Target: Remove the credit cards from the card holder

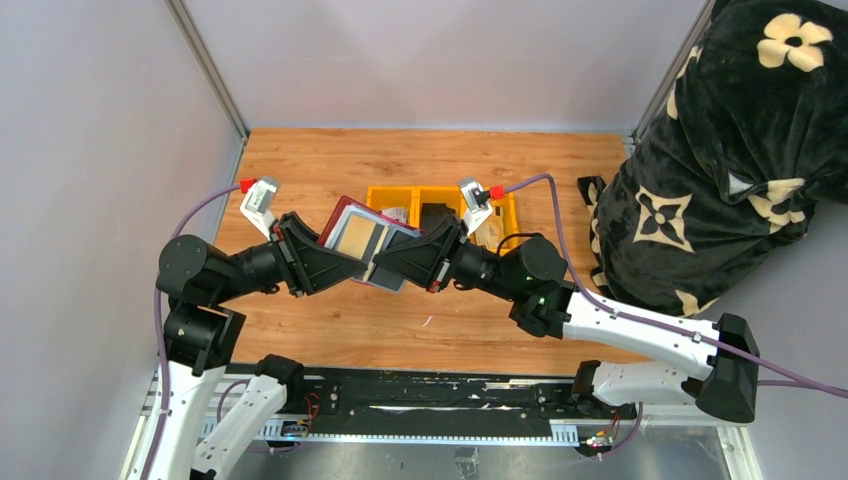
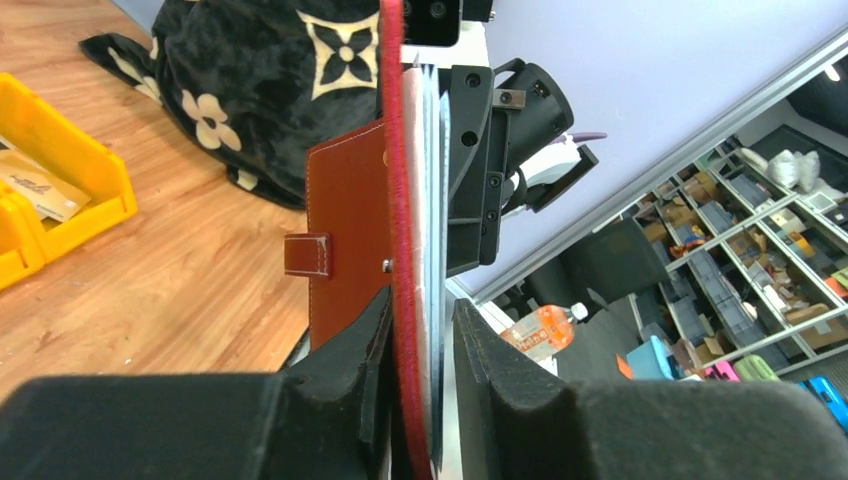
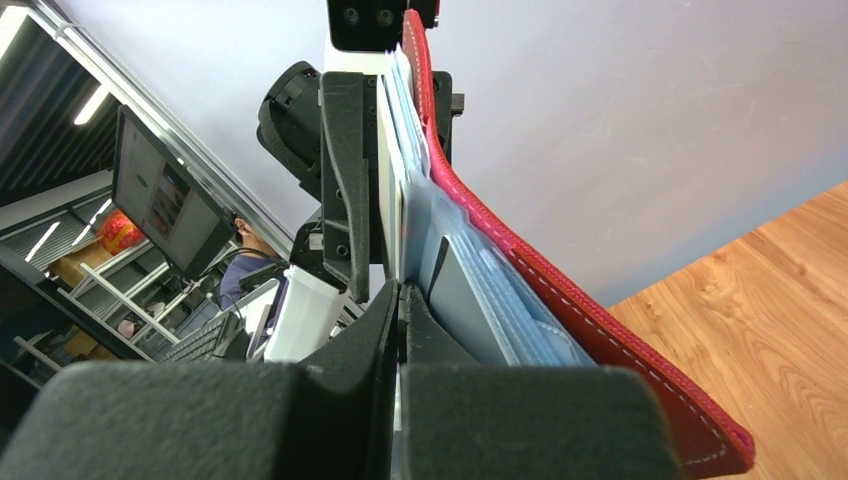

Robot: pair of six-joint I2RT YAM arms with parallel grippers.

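Observation:
The red card holder [image 1: 336,222] is up between the two grippers, with pale sleeves and cards [image 1: 358,236] showing on its face. In the left wrist view its red edge [image 2: 398,180], brown flap [image 2: 342,200] and layered sleeves [image 2: 436,240] stand upright at my left gripper, whose fingers are part open around the holder; whether they grip it is unclear. In the right wrist view my right gripper is shut, its tips at the inner side of the sleeves [image 3: 450,260], with nothing clearly between them.
A yellow divided tray [image 1: 395,192] stands behind the grippers on the wooden table [image 1: 300,165]. A black patterned plush cloth [image 1: 700,160] fills the right side. The table's front and left parts are mostly clear.

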